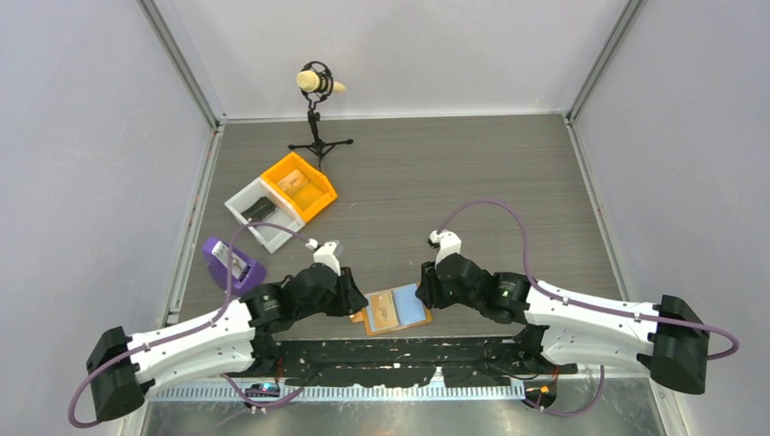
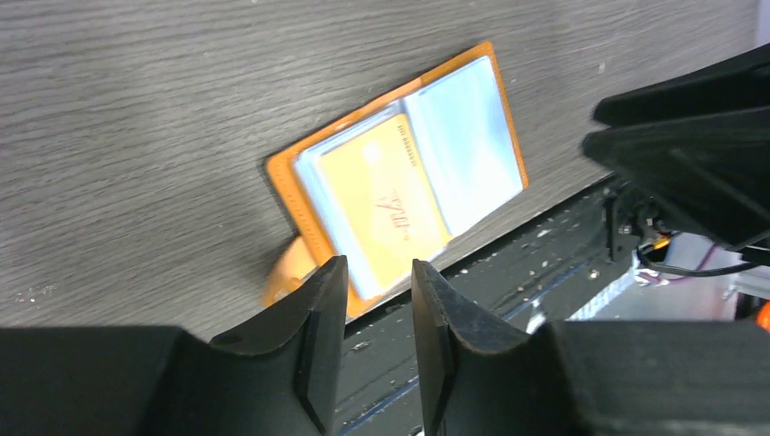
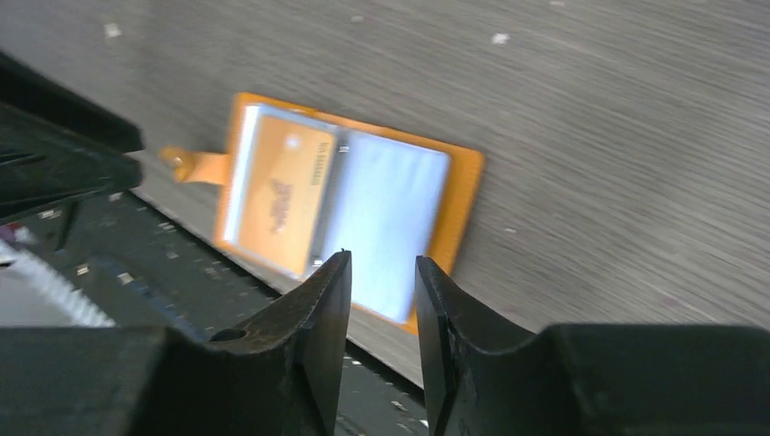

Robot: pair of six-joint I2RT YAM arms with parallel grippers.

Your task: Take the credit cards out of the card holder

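An orange-edged card holder (image 1: 370, 327) lies spread flat on the table near its front edge. Its left half bears a tan card (image 2: 386, 195) with lettering, framed by a pale sleeve; its right half shows a light blue face (image 3: 386, 218). A small orange strap (image 2: 291, 270) sticks out of its left side. At the holder's left end hangs my left gripper, open, with nothing between its fingers. Over the right end is my right gripper, its fingers a little apart and empty, in front of the blue half's lower edge.
At the left stand a purple stand (image 1: 246, 281), a white bin (image 1: 242, 196) with a dark object inside and an orange bin (image 1: 320, 209). Behind them rises a small black tripod (image 1: 317, 145). Bare table extends across the middle and right.
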